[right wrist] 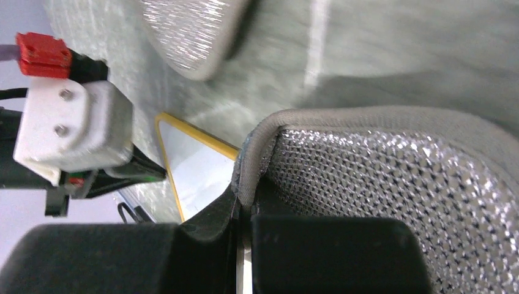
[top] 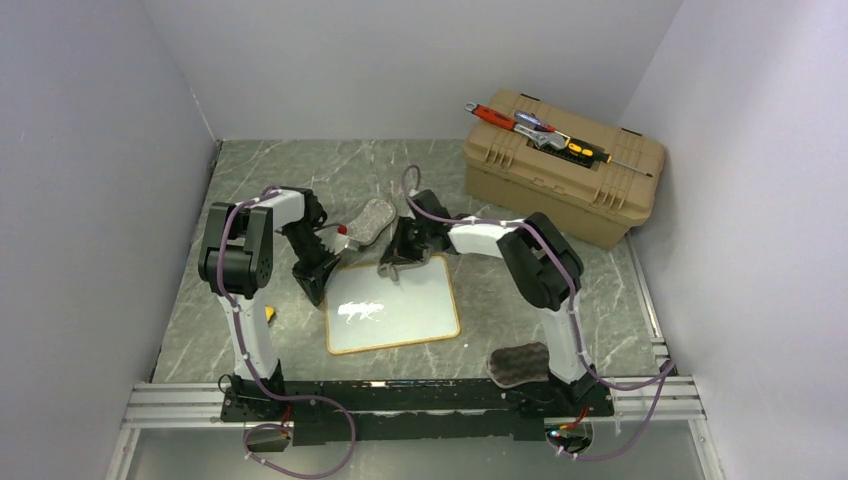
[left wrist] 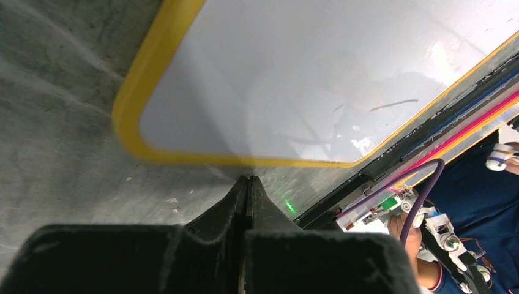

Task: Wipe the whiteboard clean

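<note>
The whiteboard (top: 400, 315), edged in yellow, lies flat on the table. In the left wrist view, a thin dark stroke (left wrist: 395, 105) and a shorter mark (left wrist: 338, 107) show on its white surface. My left gripper is shut beside the board's left edge, its fingertips together just outside the yellow border with nothing visible between them. My right gripper is shut on a grey mesh eraser pad (right wrist: 392, 165), pinching its fabric rim. From above, that pad (top: 408, 264) is over the board's far edge; whether it touches the surface cannot be told.
A second grey pad (top: 371, 221) lies behind the board, and a darker one (top: 518, 365) sits at front right. A tan toolbox (top: 560, 170) with tools on top fills the back right. Something yellow (top: 270, 313) lies near the left arm.
</note>
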